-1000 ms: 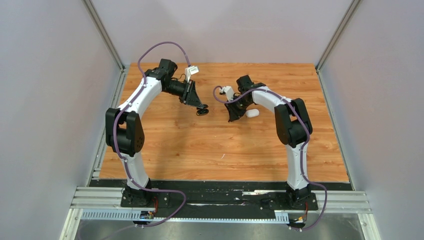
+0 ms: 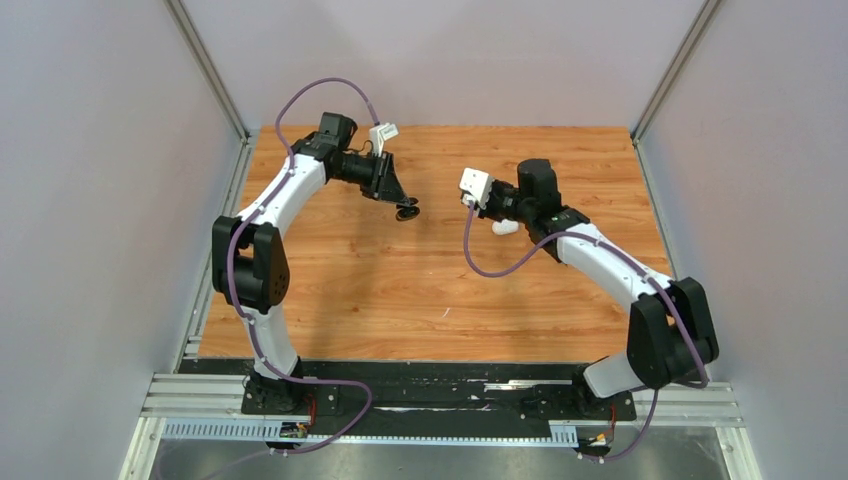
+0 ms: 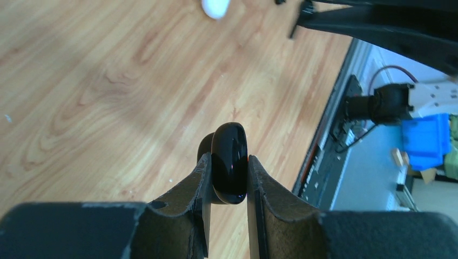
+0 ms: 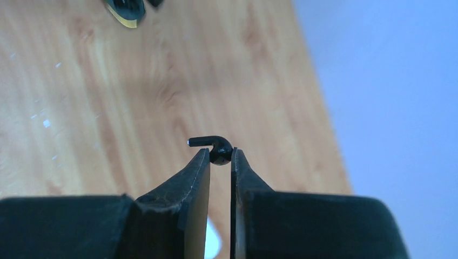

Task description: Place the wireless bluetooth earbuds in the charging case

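My left gripper [image 2: 398,200] is shut on the glossy black charging case [image 3: 229,162], which hangs at its fingertips above the wooden table. My right gripper is shut on a black earbud [image 4: 208,142], its stem pointing sideways. In the top view the right gripper stands right of the left one, apart from it. Part of the case and left gripper shows at the top of the right wrist view [image 4: 125,11].
A small white object [image 2: 505,227] lies on the table beside the right arm. A small black piece [image 3: 279,1] lies farther off. The table's front half [image 2: 420,310] is mostly clear.
My right arm has swung and turned, its upper part rising and moving right, the wrist now farther right in the image. The left gripper with the case has moved slightly up in the image.
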